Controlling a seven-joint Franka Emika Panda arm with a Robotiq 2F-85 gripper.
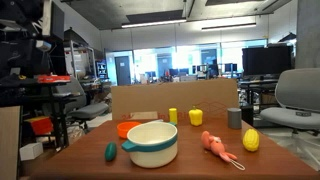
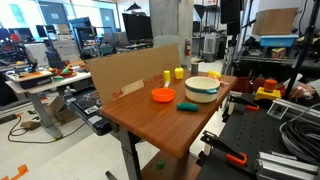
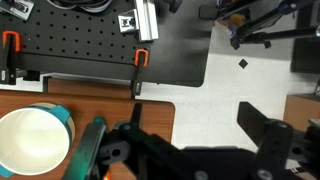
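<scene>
A cream pot with a teal base [image 1: 152, 146] stands at the front of the brown table, and its pale inside [image 3: 32, 142] fills the lower left of the wrist view. Beside it lies a dark green vegetable-like object [image 1: 111, 152]. An orange bowl [image 1: 128, 128] sits behind the pot. To the right are a red-orange toy [image 1: 216, 146] with pale strands and a yellow lemon-like object [image 1: 251, 140]. My gripper is open, its dark fingers wide apart with nothing visible between them. It hangs high, beyond the table edge.
A brown panel [image 2: 155, 68] borders the table's far side. Near it stand a grey cup [image 1: 234, 118] and several yellow objects. A black perforated plate [image 3: 85, 40] with tools lies beside the table. Bare wood [image 2: 155, 118] shows at the table's near end.
</scene>
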